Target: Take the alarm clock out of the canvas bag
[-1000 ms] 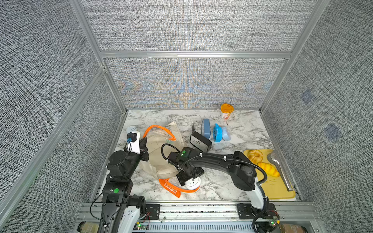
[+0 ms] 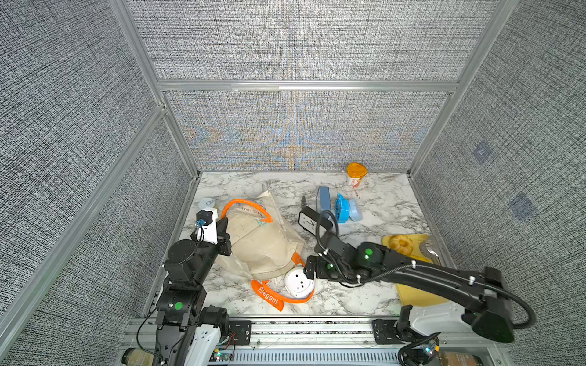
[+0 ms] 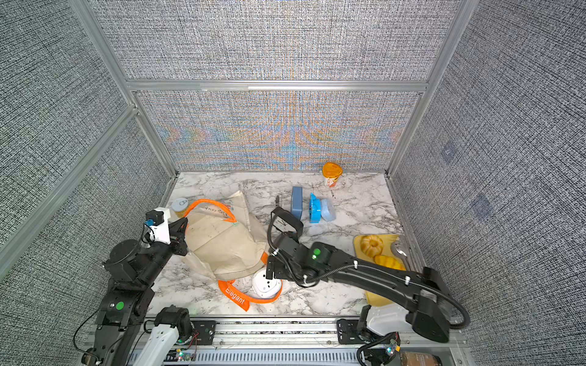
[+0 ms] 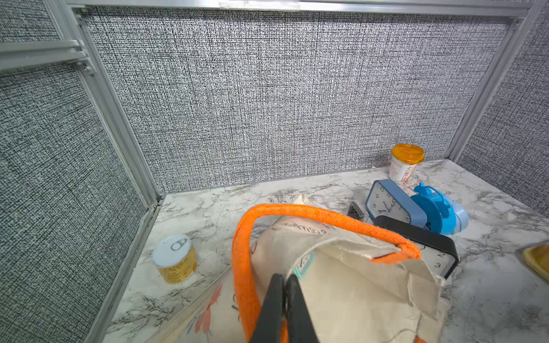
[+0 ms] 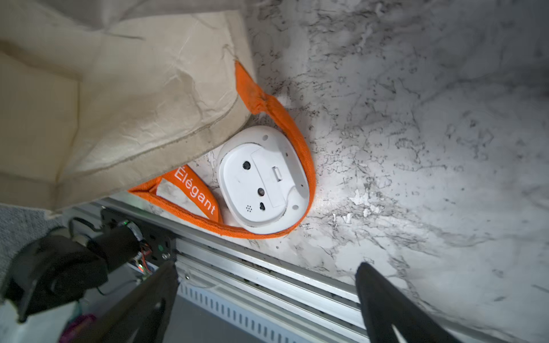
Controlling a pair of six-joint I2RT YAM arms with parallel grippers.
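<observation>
The white round alarm clock point(image 5: 262, 180) lies on the marble table with its back up, just outside the canvas bag's mouth and inside the loop of its orange strap point(image 5: 300, 143). The beige canvas bag point(image 2: 253, 244) slumps at the left of the table. At the bag's left side, my left gripper is shut, and the bag's upper edge runs into its fingertips. My right gripper hangs above the clock, fingers wide apart and empty. In the top left view its wrist hides part of the clock's right side.
Behind the right arm stand a black clock point(image 2: 314, 221), a blue clock point(image 2: 323, 201) and a blue bottle point(image 2: 342, 208). An orange-lidded cup point(image 2: 356, 174) is at the back, a can point(image 4: 175, 257) at far left, a yellow tray point(image 2: 415, 296) at right.
The right gripper has drawn back from the clock, rightward, and its arm has swung right over the tray. Little has moved at the left arm; the clock stays on the table.
</observation>
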